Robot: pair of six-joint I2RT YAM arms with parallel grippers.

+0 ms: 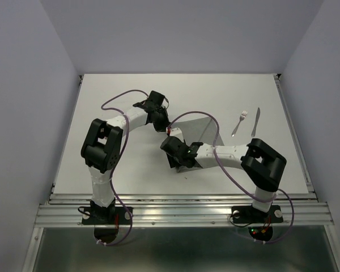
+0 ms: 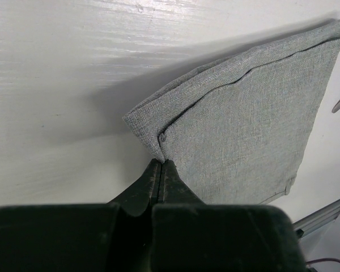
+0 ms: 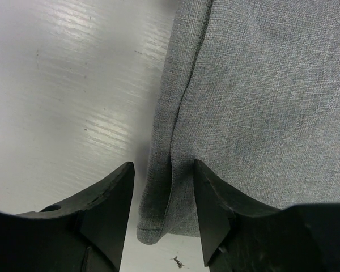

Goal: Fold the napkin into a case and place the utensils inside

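Note:
A grey napkin (image 1: 194,129) lies on the white table with a narrow strip along its left edge turned over. Its upper-left corner is held in my left gripper, which is shut on the cloth and lifts it slightly. Near the lower-left corner, my right gripper is open, its fingers (image 3: 117,190) on either side of the folded edge. In the top view the right arm covers the napkin's lower-left part. The fork (image 1: 240,123) and the knife (image 1: 255,122) lie apart from the cloth, to its right.
Bare white table (image 1: 124,170) stretches left of and below the napkin, and also above it. A metal rail (image 1: 181,207) runs along the front edge. Purple cables arch over both arms, one crossing above the napkin.

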